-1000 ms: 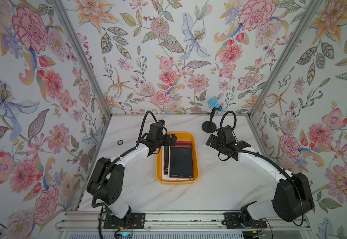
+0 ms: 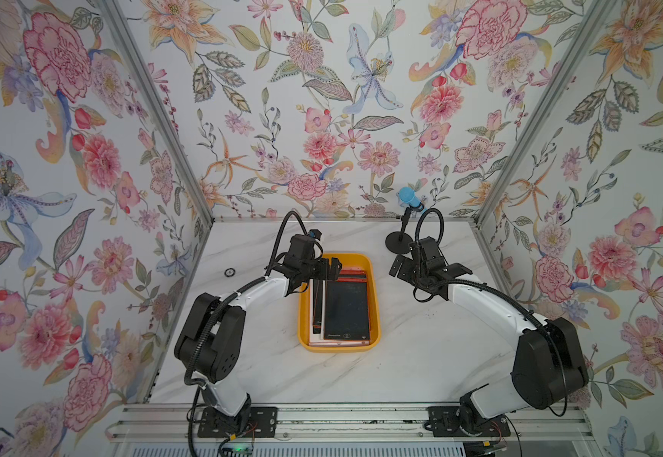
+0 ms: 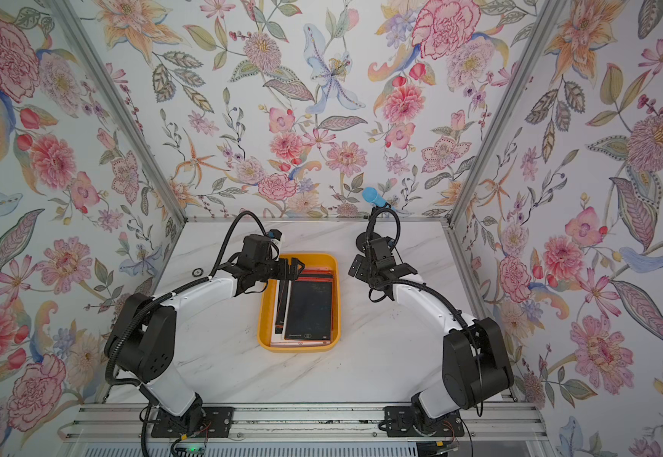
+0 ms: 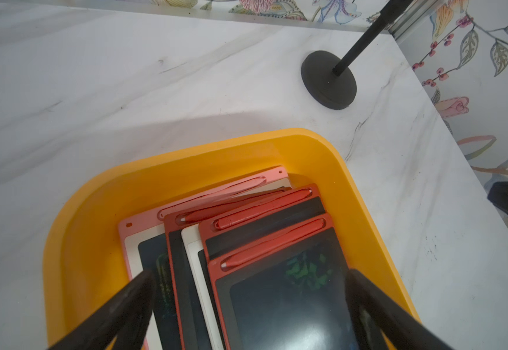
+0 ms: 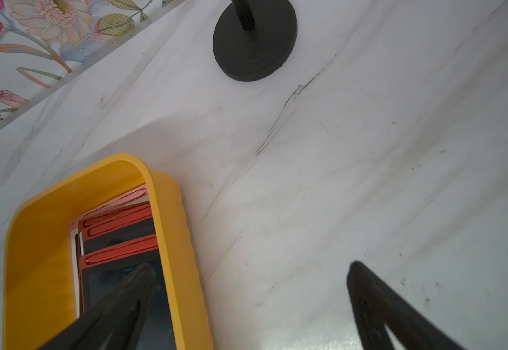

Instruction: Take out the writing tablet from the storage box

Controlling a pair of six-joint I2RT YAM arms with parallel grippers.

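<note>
The yellow storage box (image 2: 301, 312) holds several flat writing tablets, overlapping in a stack. Uppermost lies a tablet (image 2: 346, 310) with a dark screen and a red frame; its red stylus (image 4: 274, 242) runs along the far end. My left gripper (image 2: 330, 269) is open above the box's far part, apart from the tablets, with nothing between its fingers. To the right of the box, above bare table, my right gripper (image 2: 399, 268) is also open and empty. Its left finger (image 5: 119, 309) covers part of the top tablet in the right wrist view.
Behind the box stands a black round-based stand (image 2: 398, 243) with a light blue head (image 2: 408, 196). A small dark ring (image 2: 229, 272) lies on the table at the left. Marble table (image 5: 324, 204) is free on the box's right side and in front.
My left gripper has shifted slightly to the right over the box. The right arm has moved a little to the left. The box and tablets stay where they were.
</note>
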